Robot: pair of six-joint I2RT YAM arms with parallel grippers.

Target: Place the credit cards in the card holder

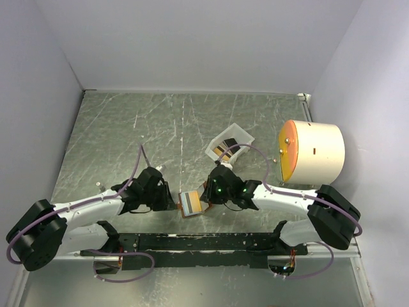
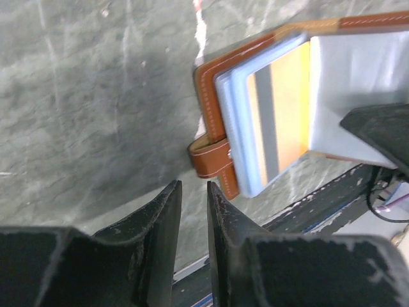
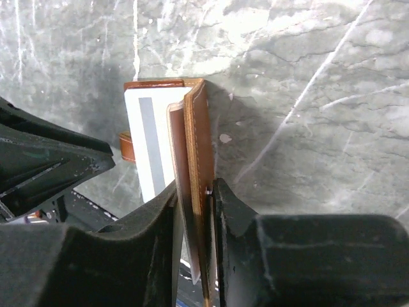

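Observation:
The brown card holder lies between my two grippers at the table's front. In the left wrist view its stacked card sleeves show yellow and grey bands, with a brown strap tab at the near side. My left gripper is slightly parted beside that tab, with nothing between its fingers. The holder's brown cover is raised on edge in the right wrist view. It passes between the fingers of my right gripper; whether they grip it is unclear.
Behind the right arm stands a white tray with several cards in it. A cream and orange cylinder occupies the right side. The table's left and back areas are clear.

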